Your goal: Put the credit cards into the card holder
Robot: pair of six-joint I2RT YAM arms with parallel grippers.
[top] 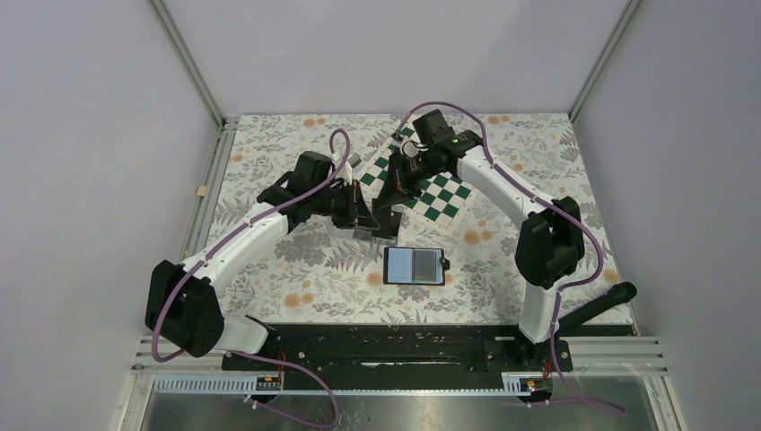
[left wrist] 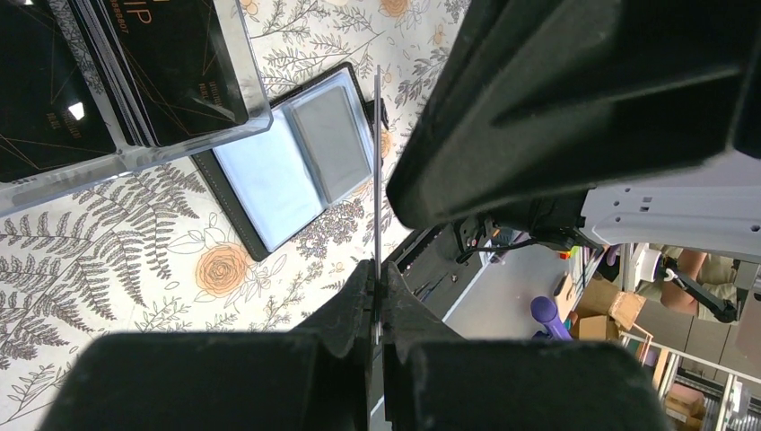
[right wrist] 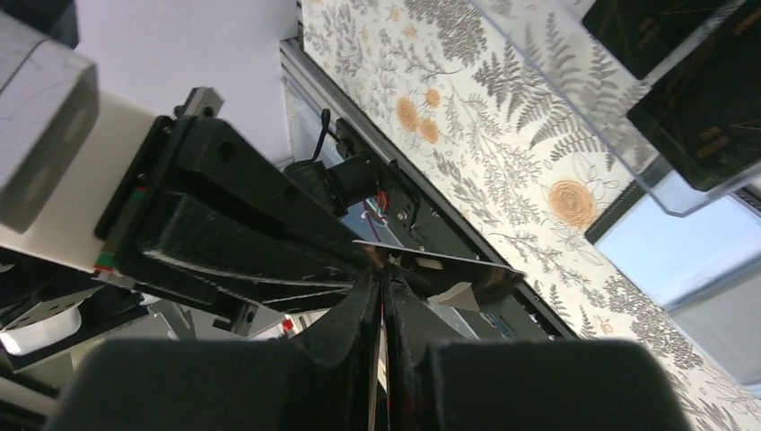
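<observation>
Edge-on in the left wrist view, a thin card (left wrist: 377, 171) stands up from my left gripper, which is shut on it. In the right wrist view the same black card (right wrist: 485, 274) stretches out from the left fingers. My right gripper is shut with its tips close against this card; whether they touch or pinch it I cannot tell. The open card holder (top: 415, 267), with clear pockets, lies flat on the table in front of both grippers.
A clear acrylic box (left wrist: 135, 160) with black cards in its compartments sits below the grippers, beside the holder. Behind the arms lies a green-and-white checkered sheet (top: 440, 199). Table room is free to the left and right of the holder.
</observation>
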